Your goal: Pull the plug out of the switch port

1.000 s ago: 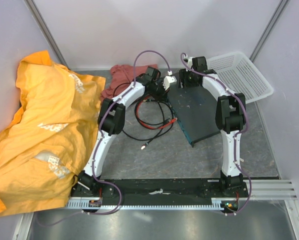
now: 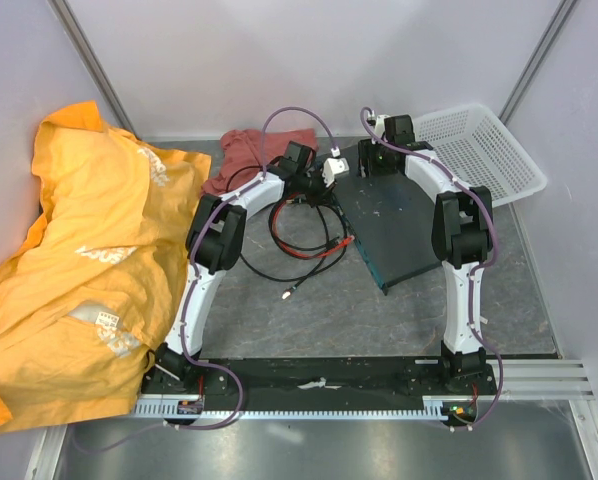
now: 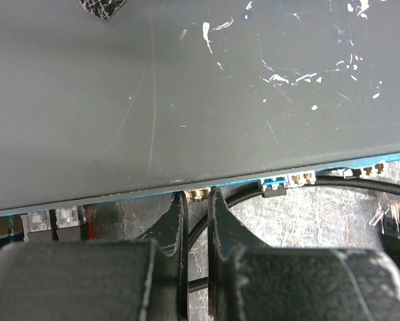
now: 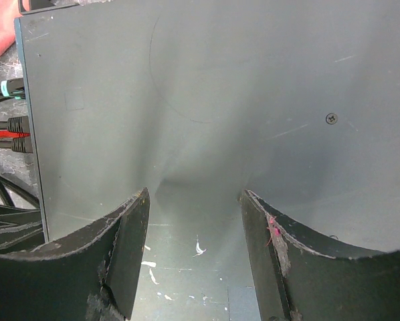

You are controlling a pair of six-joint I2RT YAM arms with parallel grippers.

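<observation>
The dark grey switch [image 2: 394,220] lies flat, its ported edge facing left. My left gripper is at that edge, its fingertips parted by a narrow gap. A gold-coloured connector [image 3: 198,194] shows at the edge just beyond the tips; whether it is a plug or a port I cannot tell. Bare floor and black cable are visible through the gap. Clear-ended plugs [image 3: 67,218] sit along the edge. In the right wrist view black plug boots [image 4: 21,125] meet it. My right gripper stands open over the switch top, nothing between its fingers.
Coiled black and red cables [image 2: 309,245] lie left of the switch. A loose clear plug [image 3: 394,217] rests on the floor. A white basket [image 2: 489,150] stands behind right, a red cloth [image 2: 249,155] behind left. Yellow fabric [image 2: 89,250] covers the far left.
My left arm has shifted slightly left and toward the front edge, its gripper staying near the switch's left side. The right arm and the switch look unmoved.
</observation>
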